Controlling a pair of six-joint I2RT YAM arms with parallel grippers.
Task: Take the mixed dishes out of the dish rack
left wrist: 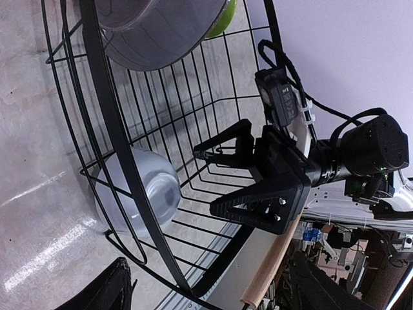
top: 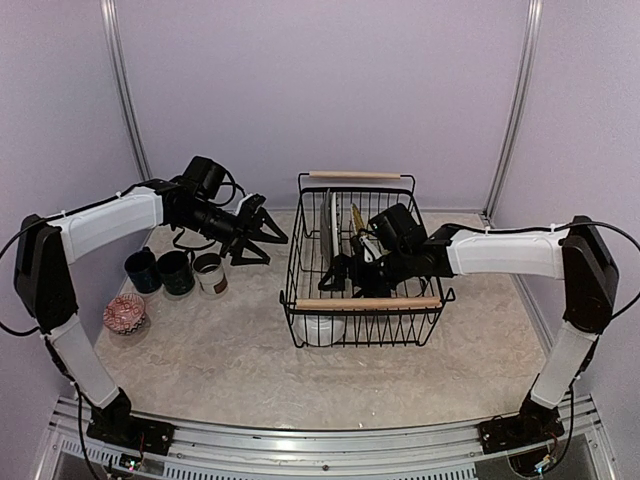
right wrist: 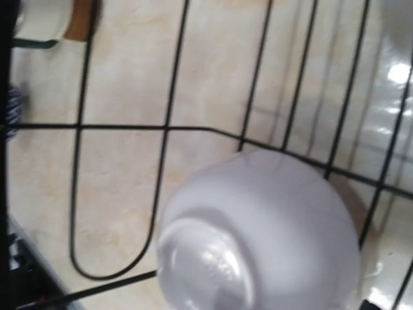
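The wire dish rack holds upright plates at the back and a white bowl at the front left, which fills the lower part of the right wrist view as a pale dome. My right gripper is open inside the rack, above and beside that bowl; in the left wrist view its fingers stand apart. My left gripper hangs open just left of the rack, nothing between its fingers.
Three mugs and a red patterned bowl stand on the left of the counter. The counter's front left and right side are clear. The rack's wooden handle crosses its front.
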